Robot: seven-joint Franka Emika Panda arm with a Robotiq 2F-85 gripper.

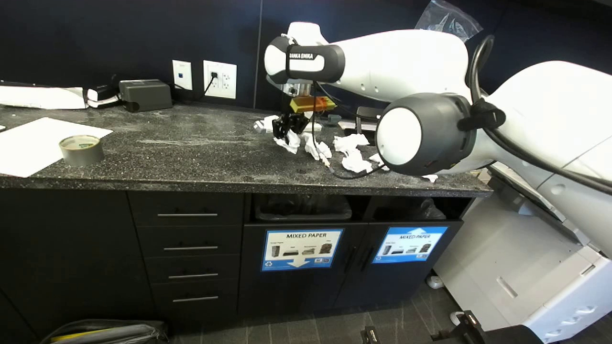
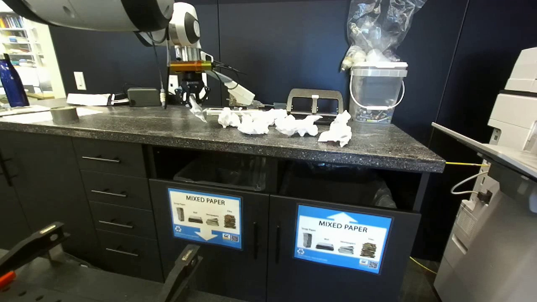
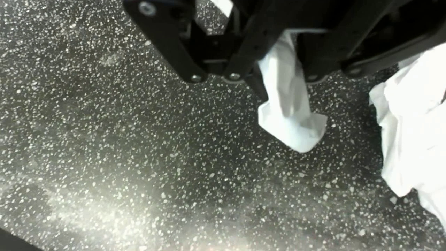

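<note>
My gripper (image 2: 192, 95) is shut on a crumpled white paper (image 3: 288, 100), pinched between its dark fingers. In the wrist view the paper's lower end sticks out beneath the fingers over the speckled counter. It hangs tilted in exterior view 2; whether its tip touches the counter I cannot tell. More crumpled white papers lie to its right, among them a near one (image 2: 229, 118), a middle one (image 2: 297, 126) and one at the far right (image 2: 337, 129). A large crumpled sheet (image 3: 414, 129) fills the right edge of the wrist view.
On the counter's left are a tape roll (image 1: 81, 150), a flat white sheet (image 1: 40, 143) and a grey box (image 1: 145, 94). A clear bucket (image 2: 375, 93) stands at the back right. Below, bins (image 1: 302, 207) sit in open slots. Left of the gripper the counter is mostly bare.
</note>
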